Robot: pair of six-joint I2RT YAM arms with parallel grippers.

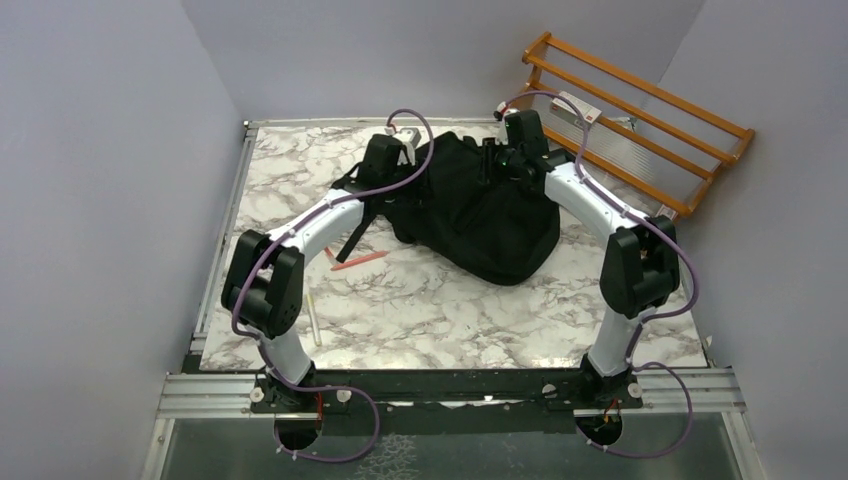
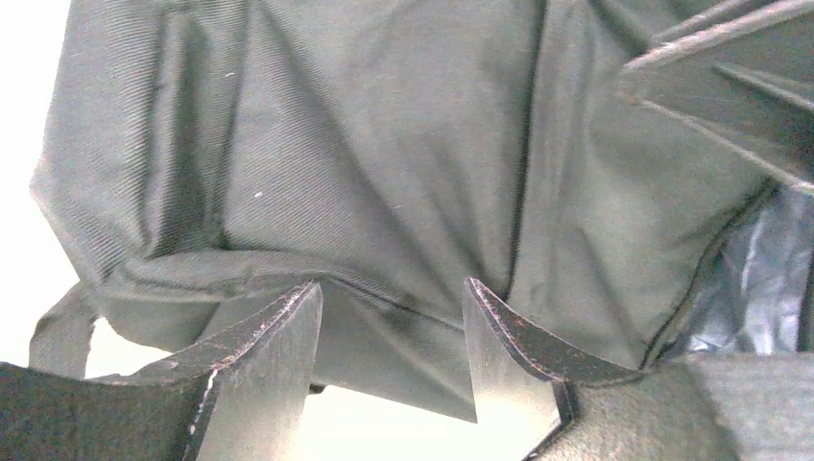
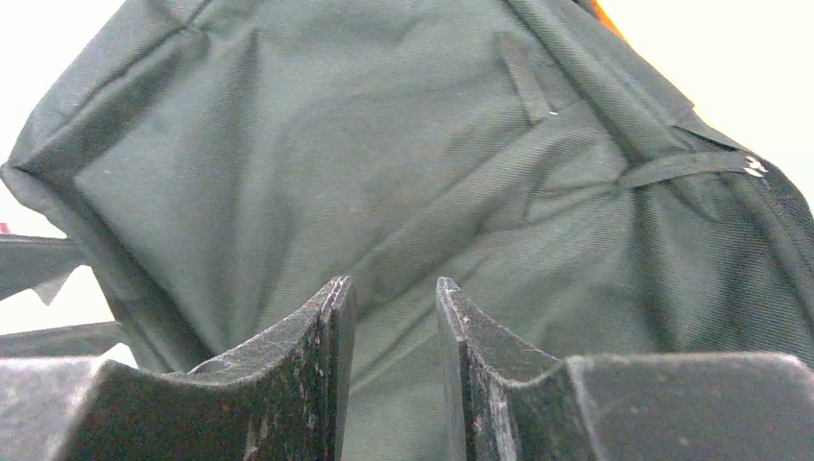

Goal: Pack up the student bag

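Note:
The black student bag (image 1: 490, 240) lies crumpled across the back middle of the marble table, with straps and folds showing. My left gripper (image 1: 420, 190) is over its left upper part; in the left wrist view its fingertips (image 2: 303, 300) stand apart over the fabric (image 2: 403, 134), open and empty. My right gripper (image 1: 488, 160) is over the bag's upper right; in the right wrist view it stands open above the bag, with nothing visibly held.
Reddish pens (image 1: 360, 260) lie left of the bag, a pale yellow one (image 1: 313, 320) nearer the front left. A wooden rack (image 1: 640, 90) with a white box stands at the back right. The front middle of the table is clear.

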